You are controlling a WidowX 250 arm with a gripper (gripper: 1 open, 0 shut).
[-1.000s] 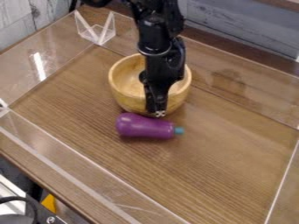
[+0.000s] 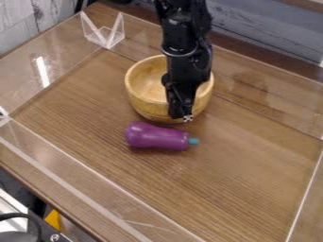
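Observation:
My black gripper (image 2: 186, 102) reaches down from the top into the front right part of a yellow bowl (image 2: 144, 87), with its fingertips at the rim. Whether it grips the rim is unclear, as the dark fingers overlap it. A purple eggplant-like toy (image 2: 158, 135) with a teal tip lies on the wooden table just in front of the bowl.
A clear angular object (image 2: 104, 28) stands at the back left. A yellow object (image 2: 53, 217) and a black cable lie off the lower left edge. The table's right and front areas (image 2: 240, 180) are bare.
The bowl and my gripper have shifted back and slightly right, away from the purple toy, which stays in place.

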